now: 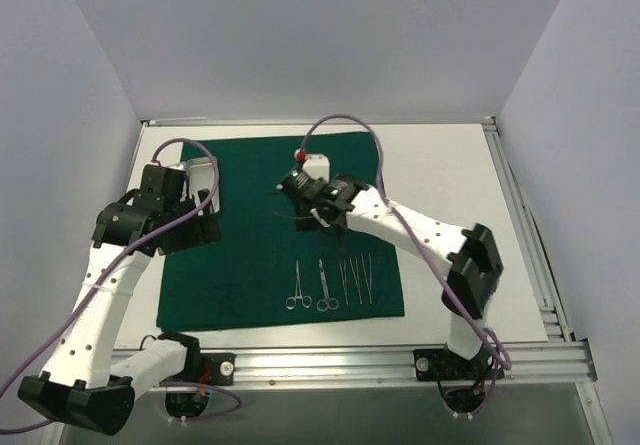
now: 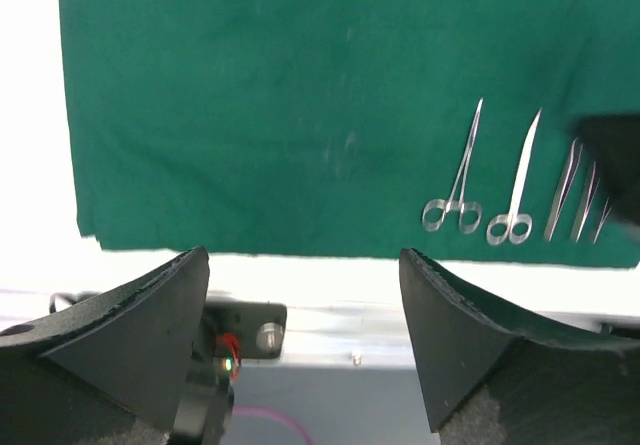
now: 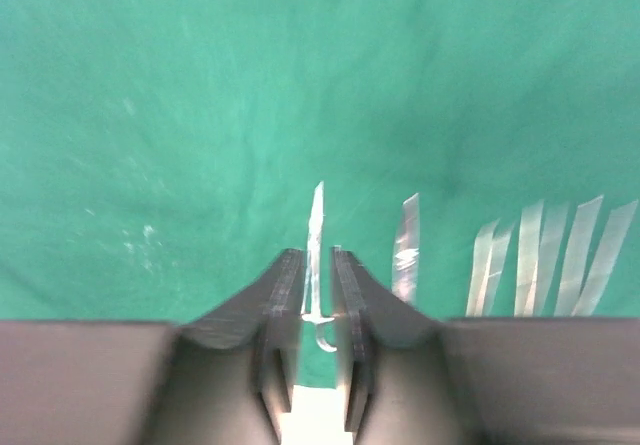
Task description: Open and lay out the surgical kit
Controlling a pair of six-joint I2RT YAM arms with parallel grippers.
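A green cloth (image 1: 240, 265) lies on the white table, bearing a clamp (image 1: 298, 295), scissors (image 1: 325, 295) and several slim instruments (image 1: 356, 280) in a row along its near right part. My right gripper (image 1: 310, 215) is raised over the cloth's middle, blurred; in its own view the fingers look close together above the instruments, their exact opening unclear. My left gripper (image 1: 195, 225) hangs over the cloth's left side, open with nothing between its fingers, as the left wrist view shows.
A metal tray (image 1: 203, 170) sits at the cloth's back left, partly behind the left arm. Bare table (image 1: 450, 185) lies to the right. Walls bound the back and both sides.
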